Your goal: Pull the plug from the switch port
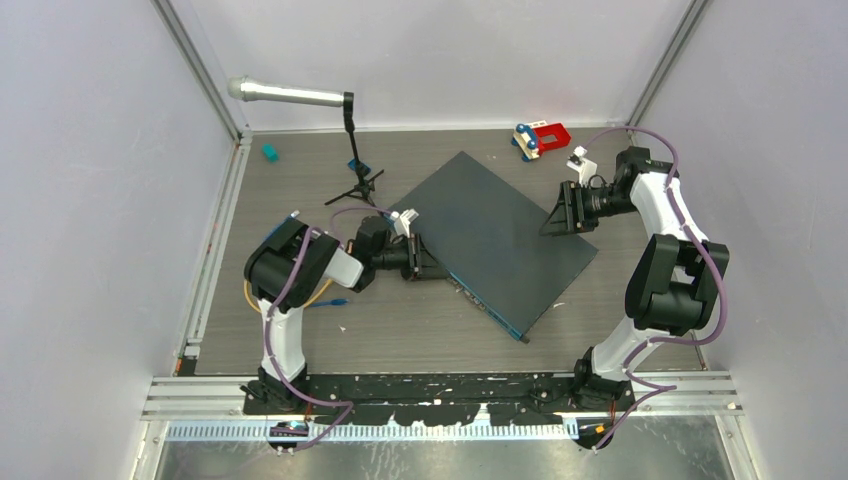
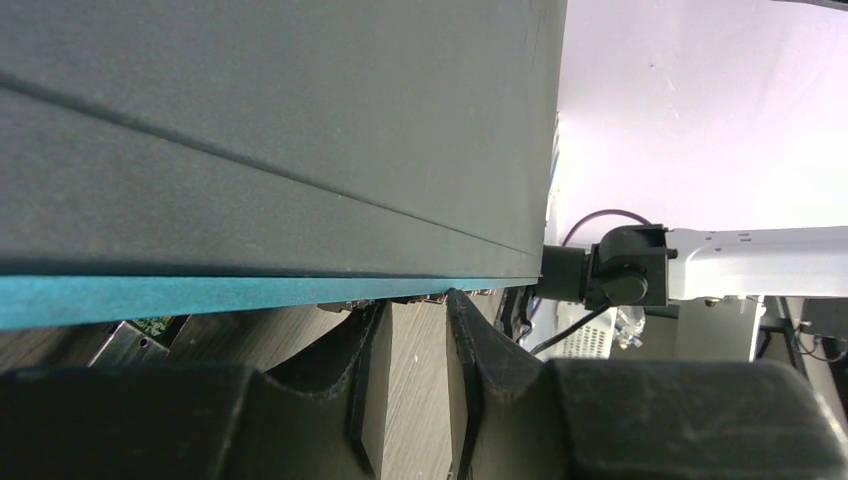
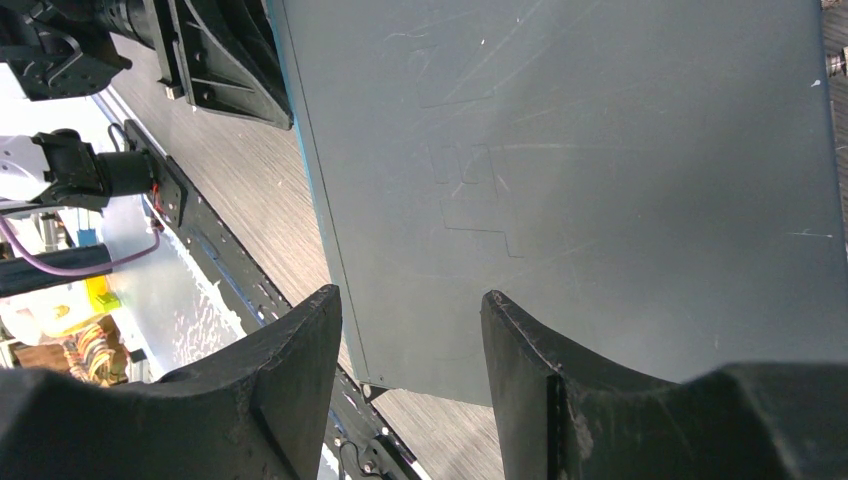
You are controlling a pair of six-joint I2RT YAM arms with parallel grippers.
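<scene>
The dark switch [image 1: 495, 240] lies flat at an angle, its blue-edged port row [image 2: 210, 295] facing front-left. My left gripper [image 1: 425, 265] is at that edge; in the left wrist view its fingertips [image 2: 375, 315] sit just under the blue strip, slightly apart, hiding whatever is between or behind them. I cannot make out the plug. My right gripper [image 1: 560, 220] is open over the switch's right side, with nothing between its fingers.
A silver microphone on a stand [image 1: 290, 93] is at back left, a red toy [image 1: 552, 135] at back right. Cables [image 1: 330, 302] lie under the left arm. The table in front of the switch is mostly clear.
</scene>
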